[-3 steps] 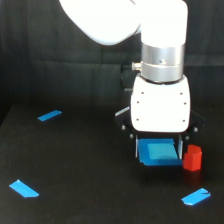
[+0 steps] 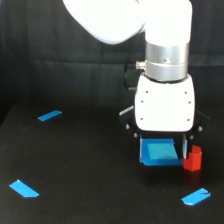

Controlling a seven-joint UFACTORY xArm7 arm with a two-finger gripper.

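The white robot arm [image 2: 166, 35] comes down from the top of the view to its gripper [image 2: 162, 151], which is low over a blue square object [image 2: 158, 157] on the black surface. Its fingers reach down at either side of the blue object; whether they touch it is not clear. A red block [image 2: 194, 159] sits just right of the gripper, partly beside the right finger.
Strips of blue tape [image 2: 49, 115] mark the black surface at the back left, with another strip [image 2: 24, 189] at the front left and one [image 2: 196, 197] at the front right. The left and middle of the surface are clear.
The arm and gripper have shifted slightly to the right over the blue object. The red block looks nearly unchanged in place.
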